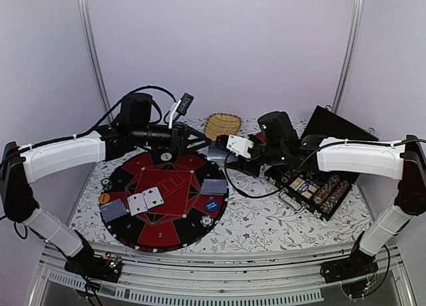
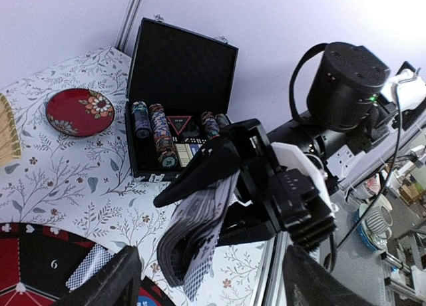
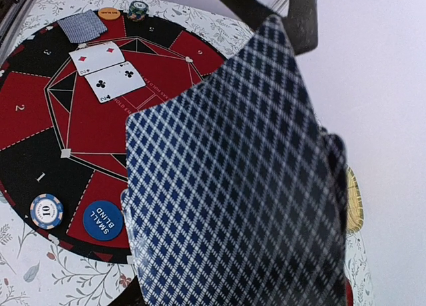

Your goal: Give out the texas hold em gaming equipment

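My right gripper [image 1: 226, 146] holds a bundle of blue-checked cards between its fingers, high over the mat's right side; in the right wrist view the cards [image 3: 226, 193] fill the middle. My left gripper [image 1: 200, 137] is just left of them, its fingers apart with nothing seen between them. The round poker mat [image 1: 160, 223] carries face-up cards [image 3: 113, 83], card piles [image 3: 83, 26], a small blind button [image 3: 103, 219] and chips [image 3: 46, 210].
The open chip case [image 1: 313, 193] is at the right. A red plate [image 2: 80, 112] and wicker basket [image 1: 221, 123] are at the back. The front right cloth is clear.
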